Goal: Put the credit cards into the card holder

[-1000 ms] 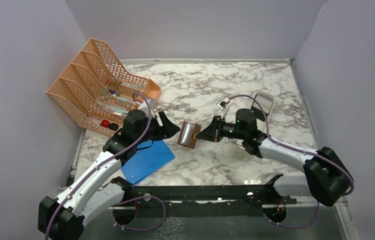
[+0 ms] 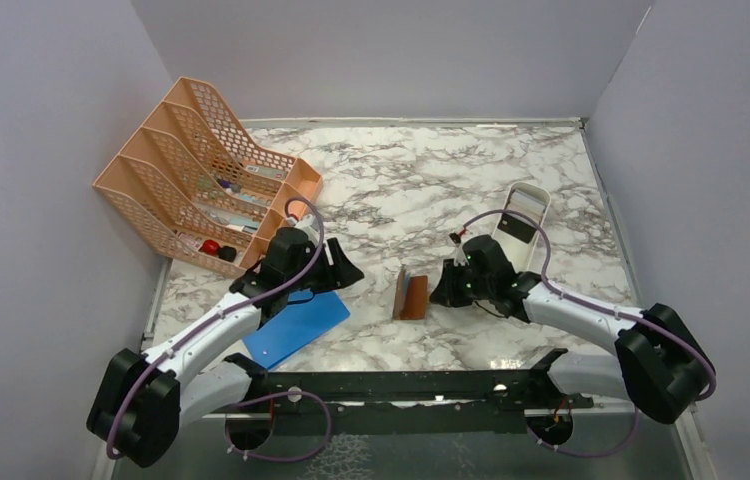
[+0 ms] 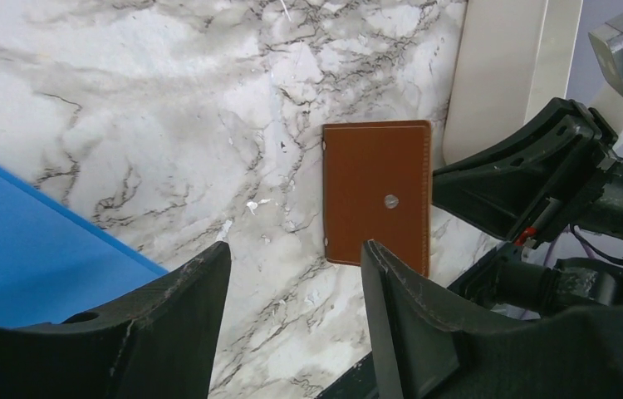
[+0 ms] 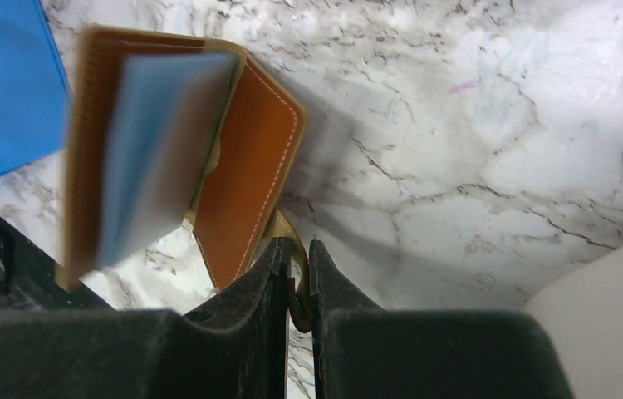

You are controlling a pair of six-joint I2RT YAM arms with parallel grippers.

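Observation:
The brown card holder (image 2: 416,298) stands partly unfolded in the middle of the table, just left of my right gripper (image 2: 441,297). My right gripper is shut on a thin edge or strap (image 4: 296,258) of it, between the dark fingertips. In the right wrist view, the holder (image 4: 250,166) spreads in a V, with a blurred pale blue-white sleeve or card (image 4: 154,141) inside. The left wrist view shows the brown outer face (image 3: 375,183) with a round snap. My left gripper is open and empty, apart from the holder on its right side.
A blue folder (image 2: 301,325) lies under the left arm. An orange slotted organizer (image 2: 206,175) with small items fills the back left. Behind the right arm stands a white tray (image 2: 543,200) with a dark item in it. The back middle is clear marble.
My right gripper has moved right and toward the front, carrying the card holder, whose silvery inside no longer faces the top camera. The left gripper has shifted only slightly.

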